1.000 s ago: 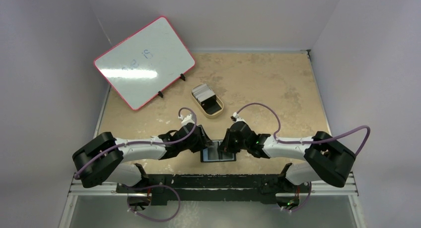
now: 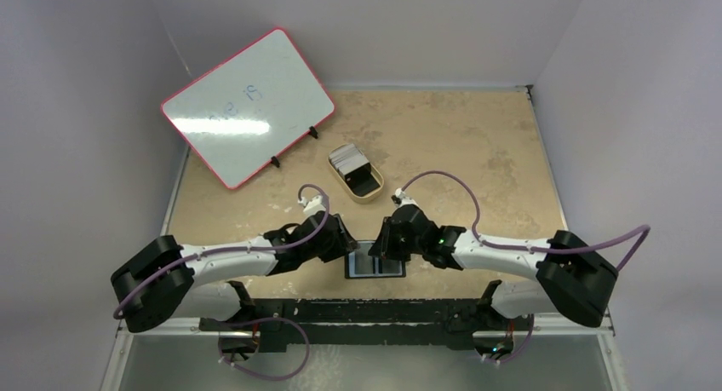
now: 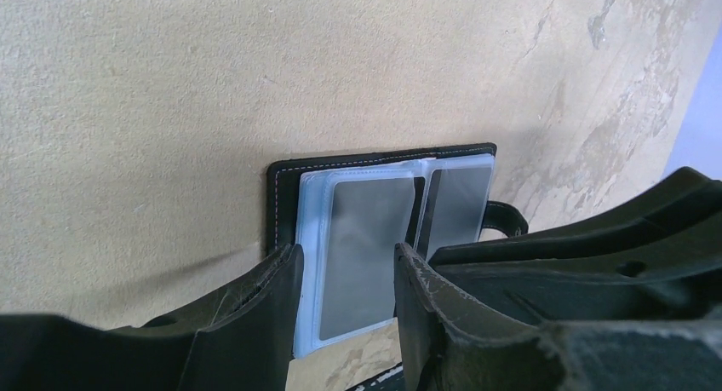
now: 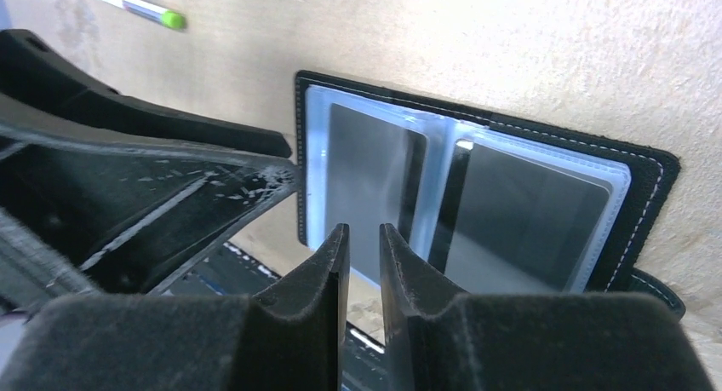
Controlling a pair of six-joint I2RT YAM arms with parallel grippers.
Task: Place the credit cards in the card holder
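Note:
The black card holder [image 2: 375,273] lies open at the table's front between both grippers, its clear sleeves showing grey panels [image 3: 362,246] [image 4: 526,212]. My left gripper is open over the left sleeve, nothing seen between its fingers. My right gripper is above the holder, its fingertips a small gap apart with no card visible between them. A tan tray [image 2: 371,195] behind the holder holds a stack of light card-like items [image 2: 347,159].
A whiteboard [image 2: 247,110] with clips stands at back left. A green-tipped pen-like item [image 4: 149,10] shows in the right wrist view. The back-right table area is clear.
Both arms have shifted slightly: the left gripper a little leftward, the right slightly up toward the back. The holder and tray look unmoved.

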